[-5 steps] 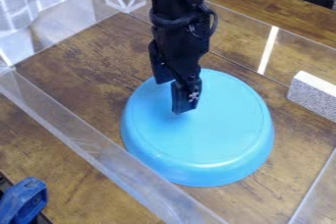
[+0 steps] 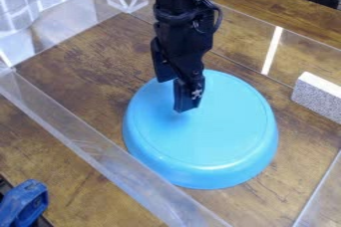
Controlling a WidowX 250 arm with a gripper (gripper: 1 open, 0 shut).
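The black robot gripper (image 2: 177, 87) reaches down from the top centre, its fingertips over the back left part of a large light blue, round, smooth object (image 2: 200, 141) on the wooden floor of the workspace. Whether the fingertips touch the blue surface, and whether they are open or shut, is unclear.
A pale speckled block (image 2: 317, 97) lies at the right edge. A blue object (image 2: 19, 203) sits at the lower left, outside a clear wall that runs diagonally along the left. Bare wood (image 2: 80, 57) is free at the upper left. Crumpled white material (image 2: 47, 2) is at the top left.
The gripper has shifted very slightly in its pose over the blue object. The other things are unchanged.
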